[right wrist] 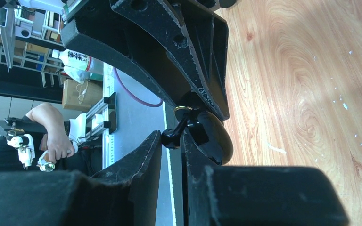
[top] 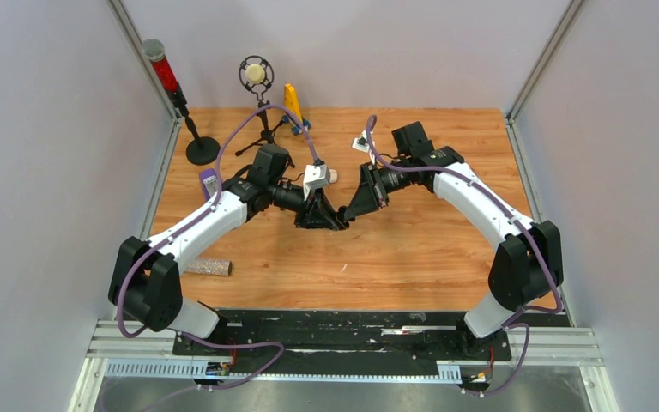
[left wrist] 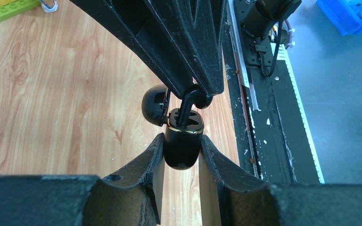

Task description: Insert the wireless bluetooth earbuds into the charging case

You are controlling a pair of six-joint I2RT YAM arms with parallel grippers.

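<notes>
A glossy black charging case with a gold rim sits between the tips of my left gripper, which is shut on it. Its rounded lid is swung open to one side. Over the case, my right gripper is shut on a black earbud, gripped at its round head. In the left wrist view, the stem of the earbud points down at the slots in the case top. Its lower end seems to be at or inside a slot; the exact depth is hidden. In the top view both grippers meet above the table.
Bare wooden table lies below and in front of the arms. Two stands, a red-topped one and a black tripod, rise at the back left. A patterned cylinder lies near the left arm.
</notes>
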